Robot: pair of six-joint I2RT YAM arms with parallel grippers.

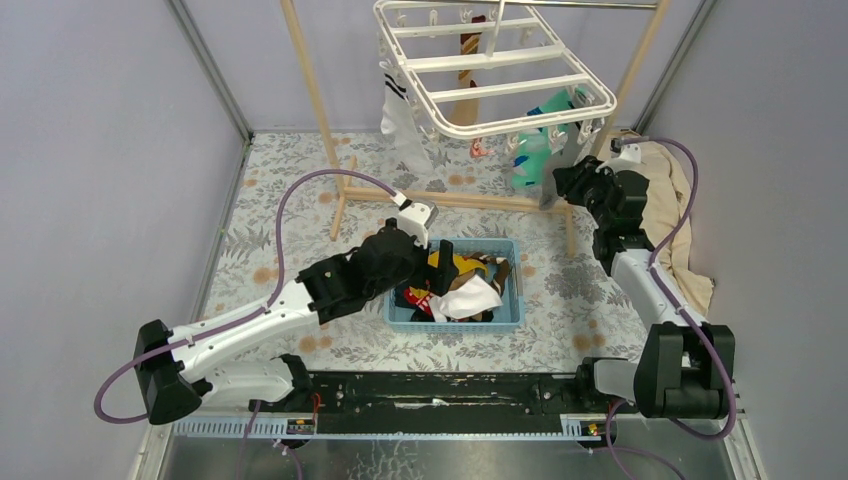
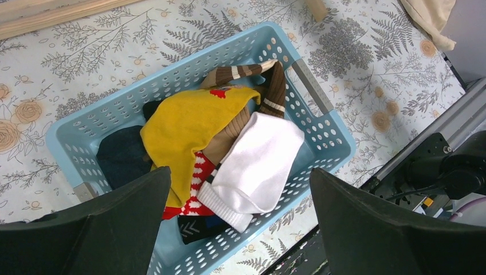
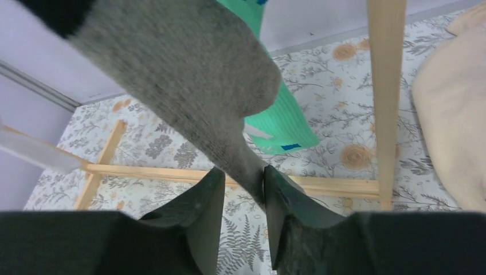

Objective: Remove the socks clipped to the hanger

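Note:
From the front right corner of the white hanger (image 1: 515, 127) hangs a grey sock (image 3: 195, 86). My right gripper is at the sock's lower part, its fingers (image 3: 278, 212) partly apart with a gap showing; the sock runs down into or behind this gap, without a clear grip. A teal sock (image 1: 531, 155) hangs just left of it. A white sock with black stripes (image 1: 400, 120) and a brown sock (image 1: 466, 85) hang further left and back. Over the basket, my left gripper stands wide open and empty.
The blue basket (image 2: 123, 94) holds several socks, among them a white sock (image 2: 263, 154) and a yellow sock (image 2: 183, 120). Wooden stand posts (image 3: 387, 109) rise near the right gripper. Beige cloth (image 1: 672, 220) lies on the right. Patterned floor surrounds the basket.

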